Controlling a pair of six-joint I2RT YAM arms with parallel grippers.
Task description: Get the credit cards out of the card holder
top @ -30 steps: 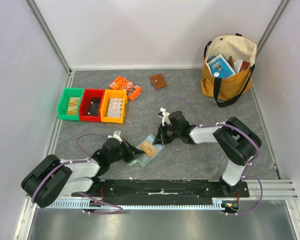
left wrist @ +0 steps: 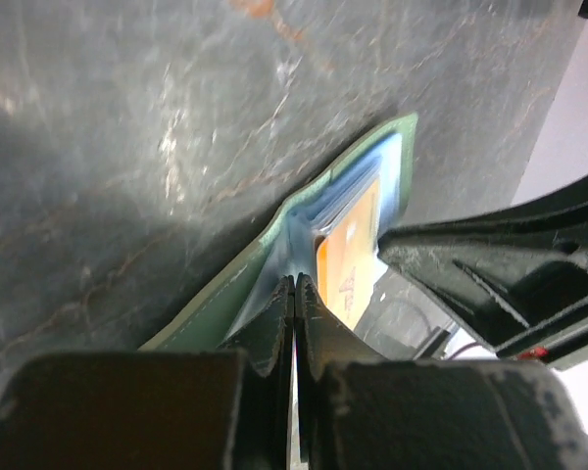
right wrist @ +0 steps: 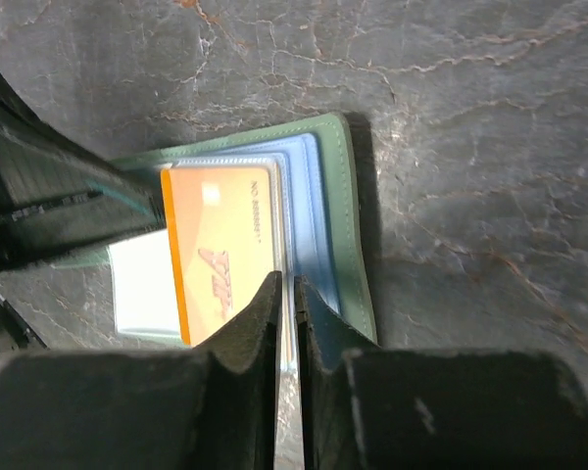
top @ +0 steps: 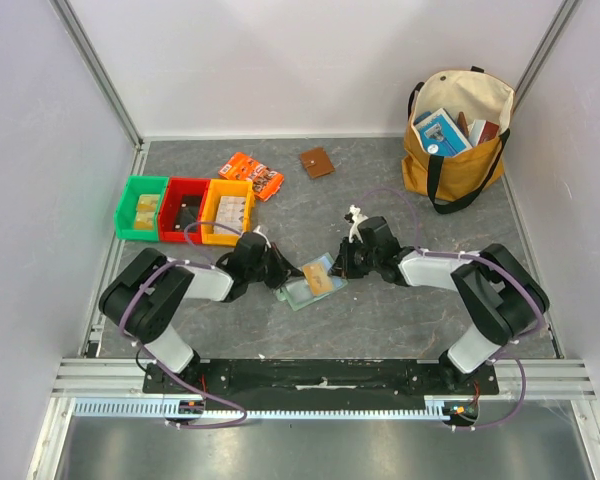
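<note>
The green card holder [right wrist: 345, 196], with pale blue sleeves and an orange-gold card [right wrist: 231, 238] on it, lies between my two grippers in the middle of the table. My left gripper is shut at its left end, its tips against the clear sleeve; whether a thin edge is pinched there is hidden. At the opposite end, the fingers of my right gripper stand a narrow gap apart, over the sleeve's edge beside the card. In the left wrist view the orange card [left wrist: 351, 259] shows tilted, edge on, beyond the fingertips.
Green, red and yellow bins [top: 227, 212] stand at the back left, next to an orange packet [top: 251, 174]. A brown wallet [top: 317, 162] lies at the back. A mustard bag [top: 455, 175] fills the back right corner. Bare table lies at the front right.
Both grippers and the card holder have moved up and to the right in the top view; the left arm has travelled farthest. The holder stays between them.
</note>
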